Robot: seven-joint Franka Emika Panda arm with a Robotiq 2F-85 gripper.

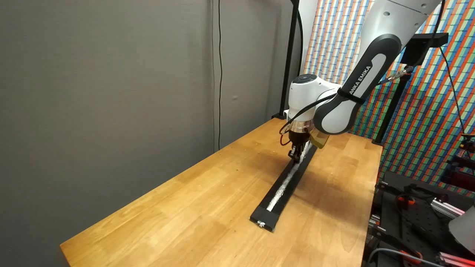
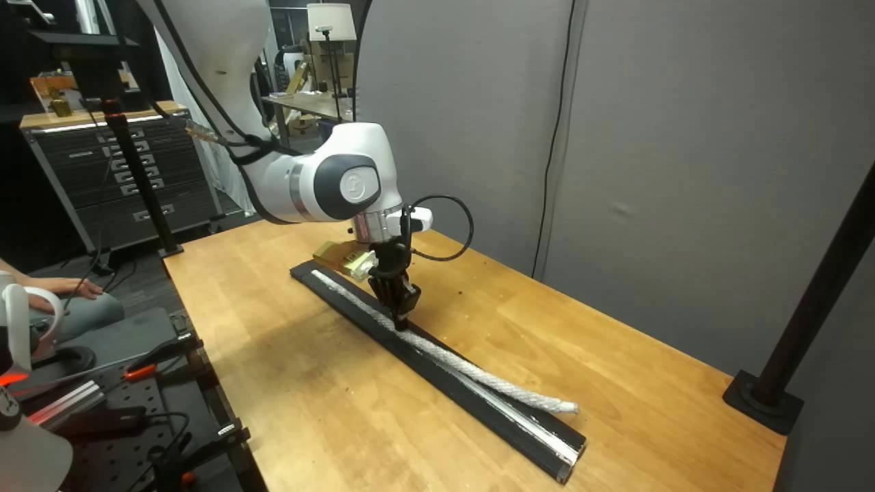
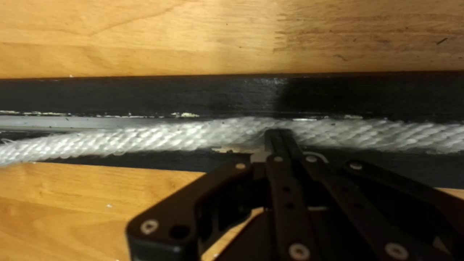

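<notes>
A white braided rope (image 2: 484, 376) runs along a long black channel strip (image 2: 525, 439) on the wooden table. At the strip's far left in exterior view 2 the rope lies along the groove. Toward the near right it strays sideways, and its loose end (image 2: 566, 406) rests beside the bare groove. My gripper is shut, pointing down at the rope partway along the strip. Its fingertips overlap the rope's lower edge in the wrist view; nothing shows between them. Left of them in that view, the rope slants off the pale groove (image 3: 56, 121) and over the strip's edge.
A brass-coloured block (image 2: 342, 255) is fixed to my arm's wrist, beside my gripper. Black posts (image 2: 775, 369) stand at the table's edges, and a grey wall panel (image 1: 133, 89) borders one side. Wide bare table (image 1: 187, 213) lies on both sides of the strip.
</notes>
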